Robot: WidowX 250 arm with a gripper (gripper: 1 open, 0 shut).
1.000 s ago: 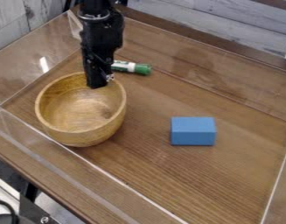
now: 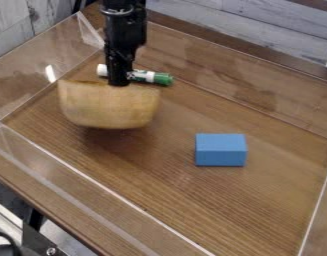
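The black gripper [image 2: 120, 76] is shut at the upper left of the camera view, at the upper rim of a yellow bowl [image 2: 106, 108]. The bowl is tilted steeply, its top edge raised toward the gripper. Whether the rim is between the fingertips is hard to tell. A green and white tube [image 2: 150, 76] lies just behind, partly hidden by the gripper.
A blue block [image 2: 221, 150] lies on the wooden table [image 2: 246, 210] at the right of centre. The table's front and right are otherwise clear. The left edge has a pale border.
The bowl has gone from lying with its inside in view to steeply tilted, its upper edge raised. The gripper is at that edge.
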